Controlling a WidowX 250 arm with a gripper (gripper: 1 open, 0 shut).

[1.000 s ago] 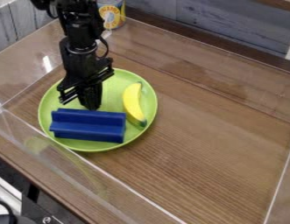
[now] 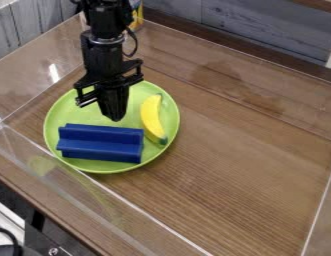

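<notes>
My black gripper point(image 2: 109, 92) hangs over the back left of a round green plate point(image 2: 137, 164). A dark blue block with a grooved shape point(image 2: 100, 150) lies across the front of the plate. A yellow banana point(image 2: 152, 119) lies on the plate's right side. The gripper's fingers are just behind the blue block and left of the banana; whether anything is between them, and how wide they stand, is hard to tell.
The wooden table point(image 2: 235, 150) is bare to the right of the plate. A small yellow object point(image 2: 136, 18) stands at the back behind the arm. A white grey board wall point(image 2: 261, 20) runs along the back.
The plate, block and banana look unmoved.
</notes>
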